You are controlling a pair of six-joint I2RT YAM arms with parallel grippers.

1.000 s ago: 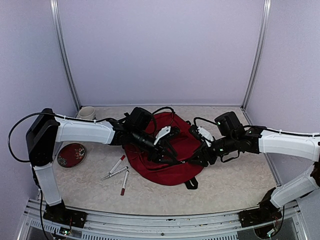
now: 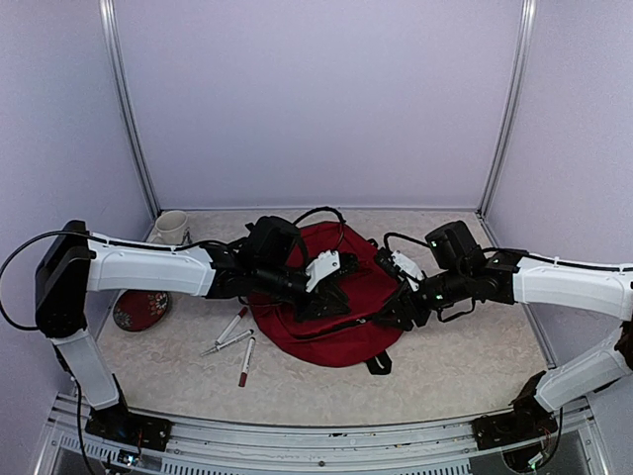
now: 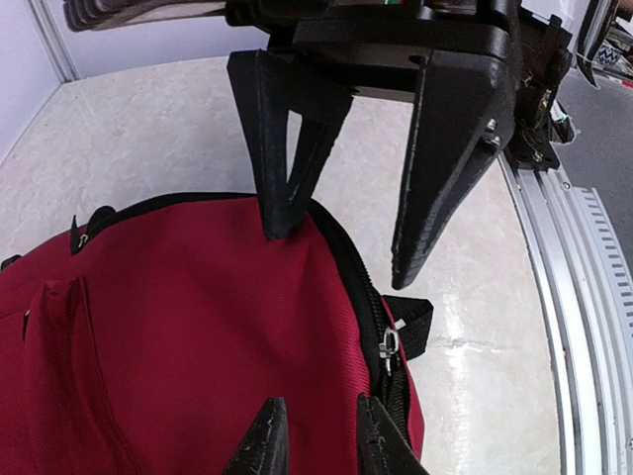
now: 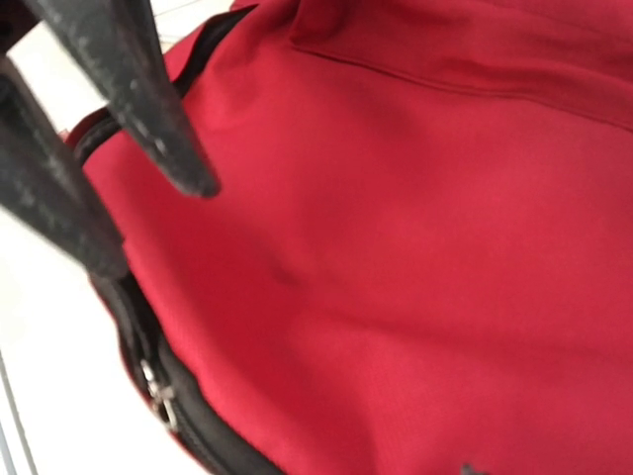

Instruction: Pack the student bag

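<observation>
The red bag lies flattened mid-table with a dark zipper along its edge, its metal pull visible in both wrist views. My left gripper is over the bag's middle; in the left wrist view its fingertips are at the bottom, apart, above red fabric. My right gripper is at the bag's right side. In the left wrist view it stands open above the zipper edge; in the right wrist view my left gripper's fingers are apart over that edge, with nothing seen held between them.
Several pens lie front left of the bag. A red patterned round item and a white mug are at the left. The table's right front is clear. The two grippers are close together.
My left gripper has moved back from beside my right gripper since about a second ago. The right arm looks unchanged.
</observation>
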